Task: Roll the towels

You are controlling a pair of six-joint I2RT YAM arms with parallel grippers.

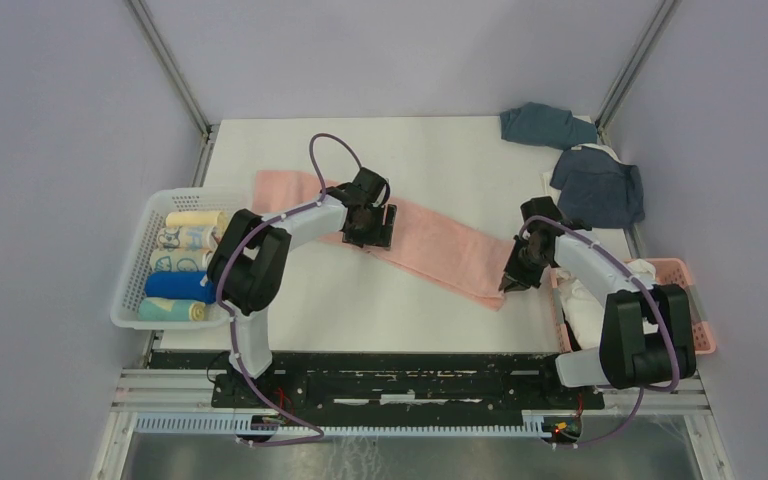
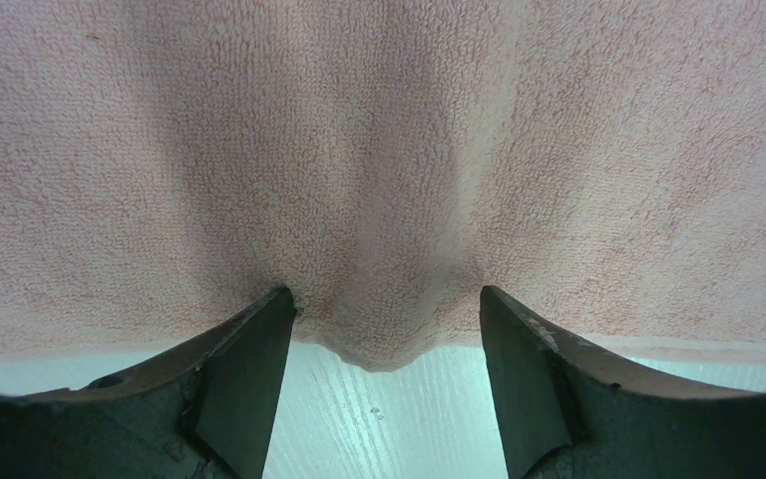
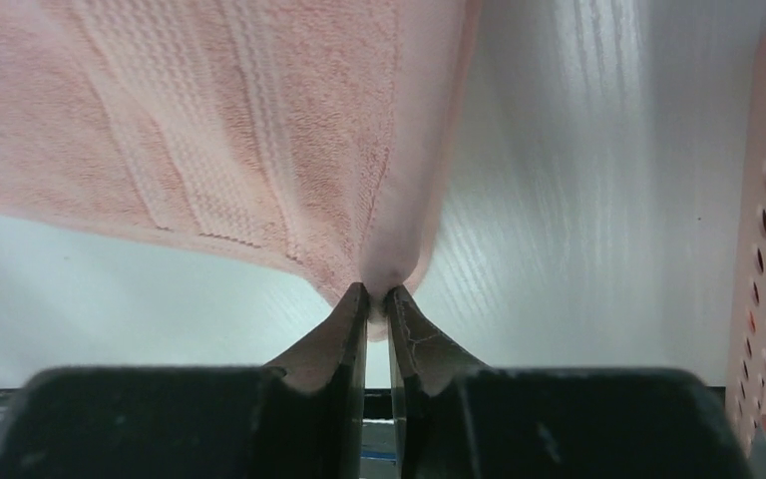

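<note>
A long pink towel lies folded lengthwise across the white table, slanting from upper left to lower right. My left gripper is open over its middle; in the left wrist view its fingertips rest at the near edge, either side of a soft bulge in the cloth. At the towel's right end my right gripper is shut on the corner, with the fabric pinched between its fingertips, as the right wrist view shows.
A white basket of rolled towels stands left. A pink basket with white cloths stands right, close to my right gripper. Folded dark towels lie at the back right. The table is clear in front and behind the pink towel.
</note>
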